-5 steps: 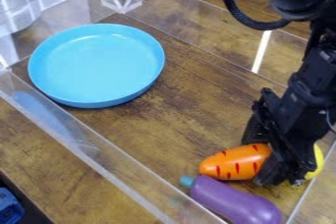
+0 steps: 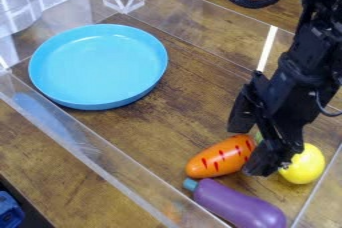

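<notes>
My black gripper point(image 2: 257, 136) is open at the right, low over the wooden surface, its fingertips just above and beside an orange toy carrot point(image 2: 219, 158) with dark red stripes, nothing visibly held. A yellow round toy point(image 2: 303, 165), perhaps a lemon, lies just right of the gripper, partly behind it. A purple toy eggplant point(image 2: 241, 204) with a blue-green tip lies at the bottom, below the carrot.
A light blue plate point(image 2: 99, 62) sits at the upper left with bare wood point(image 2: 160, 122) around it. Clear walls border the area on the left, front and back. A blue object point(image 2: 7, 210) is outside at the lower left.
My gripper has risen from down on the carrot and now stands a little above it, with more of the carrot and yellow toy showing. The carrot has shifted slightly.
</notes>
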